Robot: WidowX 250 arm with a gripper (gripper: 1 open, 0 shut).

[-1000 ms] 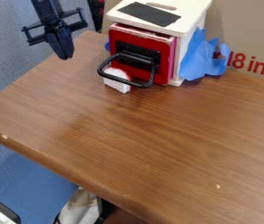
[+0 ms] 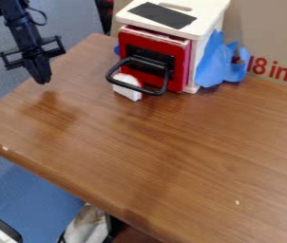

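Observation:
My gripper (image 2: 42, 74) is at the upper left, over the far left part of the wooden table (image 2: 133, 171), its black body pointing down. Its fingers are shut. To its right stands a white toy appliance (image 2: 172, 15) with a red front door (image 2: 174, 49) and a black loop handle (image 2: 136, 88). A small white block (image 2: 125, 81) sits low in front of the door, partly behind the handle.
Blue plastic or tape (image 2: 219, 65) is bunched at the appliance's right side. A cardboard sheet (image 2: 271, 38) stands behind. The front and right of the table are clear.
My gripper has moved left and downward in the view, away from the appliance. The appliance and the white block look unchanged.

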